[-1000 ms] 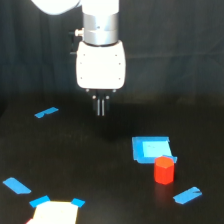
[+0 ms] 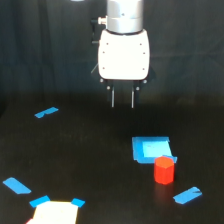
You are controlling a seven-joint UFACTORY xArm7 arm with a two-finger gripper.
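Note:
My gripper (image 2: 122, 98) hangs high at the top centre of the camera view, above the dark table. Its two thin fingers stand apart, and nothing shows between them. A red block (image 2: 164, 170) rests on the table at the lower right, well below the gripper. Just behind the block lies a light blue square (image 2: 157, 149) bordered by brighter blue (image 2: 142, 142). The block covers part of the square's lower right corner.
Blue tape strips mark the table at the left back (image 2: 47, 112), left front (image 2: 16, 186) and right front (image 2: 187, 195). A pale object (image 2: 55, 214) with blue tape beside it sits at the front edge. The table's middle is clear.
The gripper has moved to the right and slightly up. Its fingers, close together before, are now spread apart. The red block and the blue square have not moved.

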